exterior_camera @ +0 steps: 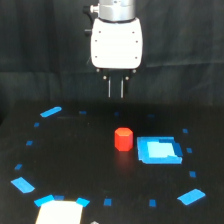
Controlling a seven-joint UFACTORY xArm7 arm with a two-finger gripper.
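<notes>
A white robot arm hangs from the top centre, its gripper high above the table, two thin fingers a short gap apart with nothing visible between them. Below it a red hexagonal block stands on the black table. To its right lies a blue open box with a pale light-blue interior.
Blue tape pieces and small blue squares mark the dark table's edges. A cream object sits at the bottom left, cut off by the frame. The table around the red block is clear.
</notes>
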